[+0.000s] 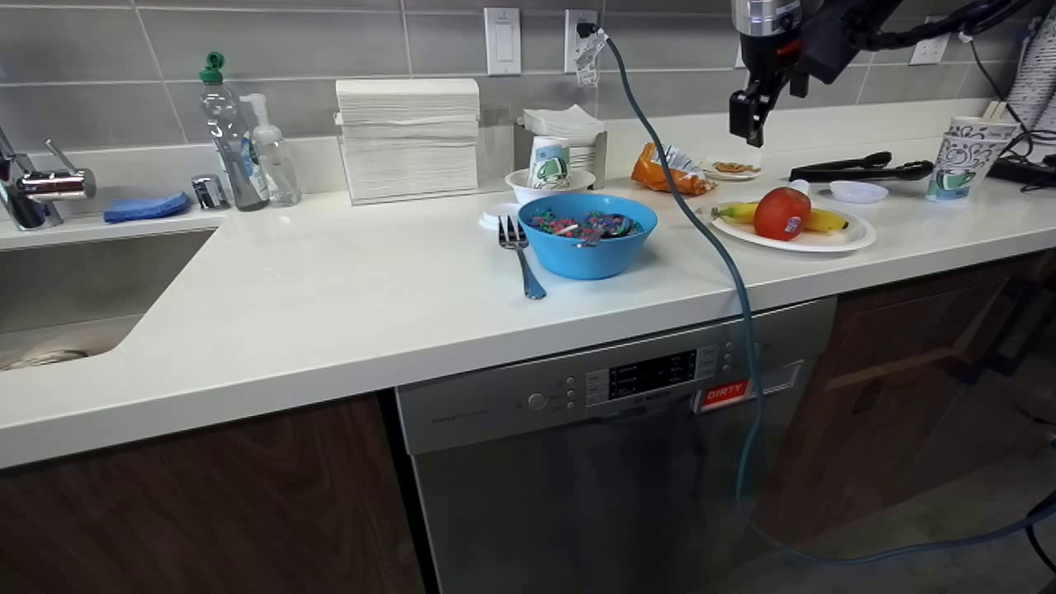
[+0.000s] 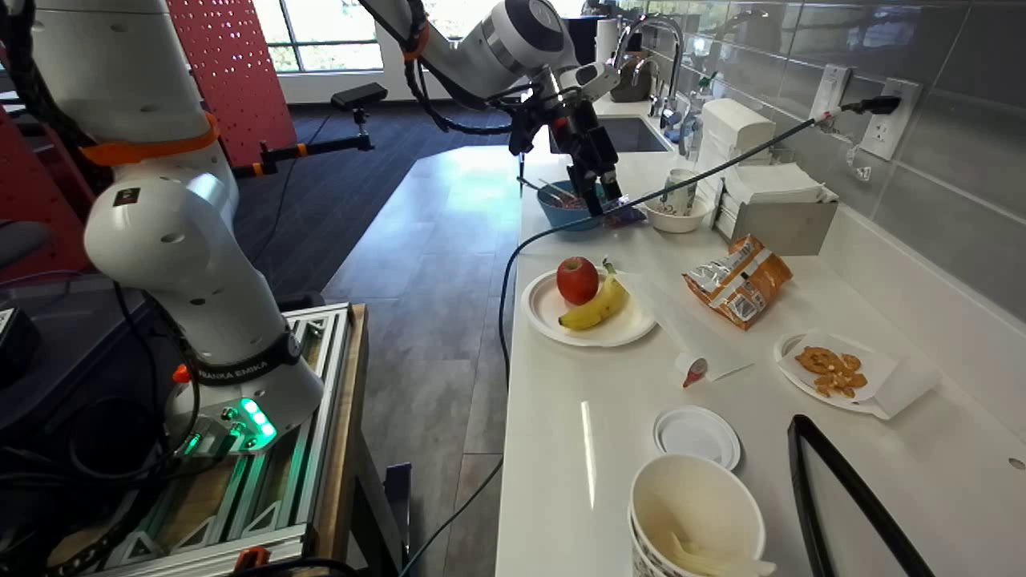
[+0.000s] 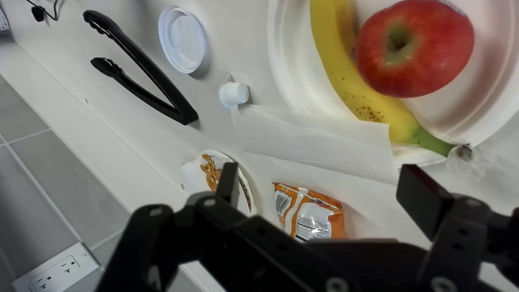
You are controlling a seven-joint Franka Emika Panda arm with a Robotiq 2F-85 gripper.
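Note:
My gripper is open above the counter, with its two black fingers wide apart and nothing held between them. From the side it hangs (image 1: 752, 117) over the back of the counter, clear of everything below. In the wrist view an orange snack bag (image 3: 314, 214) lies beneath the gap between the fingers. A red apple (image 3: 413, 48) and a yellow banana (image 3: 335, 68) share a white plate (image 3: 287, 63). A small plate of pretzels (image 3: 211, 170) is partly hidden behind one finger. Black tongs (image 3: 146, 73) lie beside a white lid (image 3: 182, 39).
A blue bowl (image 1: 584, 259) of wrapped candy stands beside a fork (image 1: 525, 259). A teal cable (image 1: 693, 219) hangs from the wall outlet across the counter's front. Paper cups (image 2: 697, 505) stand at the near end. The counter by the sink (image 1: 89, 287) has a blue sponge and soap bottles on it.

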